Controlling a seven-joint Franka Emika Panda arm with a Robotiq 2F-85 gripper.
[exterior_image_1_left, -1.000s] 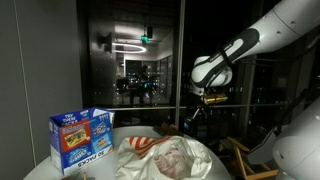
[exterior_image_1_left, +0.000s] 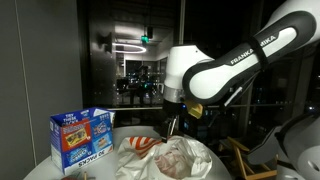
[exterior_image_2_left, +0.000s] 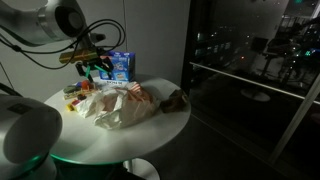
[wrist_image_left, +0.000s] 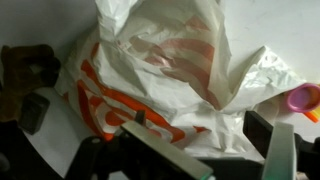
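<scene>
A crumpled white plastic bag with orange-red print (exterior_image_1_left: 170, 158) lies on the round white table. In the wrist view the bag (wrist_image_left: 175, 60) fills most of the picture, its orange stripes to the left. My gripper is open above it, the two fingers apart, with nothing held between them. From exterior view 1, the gripper (exterior_image_1_left: 172, 125) points down over the bag. Exterior view 2 shows the gripper (exterior_image_2_left: 92, 72) above the back left part of the bag (exterior_image_2_left: 120, 107); whether the fingertips touch it I cannot tell.
A blue snack box (exterior_image_1_left: 82, 138) stands on the table left of the bag. A small pink and orange cup-like object (wrist_image_left: 303, 98) sits at the right in the wrist view. Several small colourful items (exterior_image_2_left: 74, 97) lie beside the bag. A dark brown object (exterior_image_2_left: 175, 102) is near the table's right edge.
In exterior view 1 my arm has swung left and come lower, from right of the bag to over it. The bag and snack box look unmoved.
</scene>
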